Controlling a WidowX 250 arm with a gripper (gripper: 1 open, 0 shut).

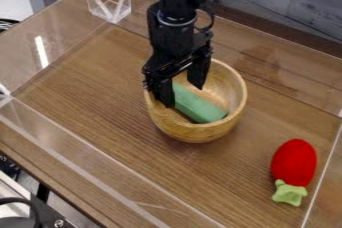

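Note:
A wooden bowl [214,127] holds a green oblong object [199,107]. My black gripper [178,80] hangs over the left and back part of the bowl, its fingers spread open on either side, one low by the left rim and one further back to the right. The green object's upper end is partly hidden behind the gripper.
A red object with a green end [294,167] lies at the right front. A clear plastic item [110,2] is at the back left. The table's left and front middle are clear; a wall runs along the back right.

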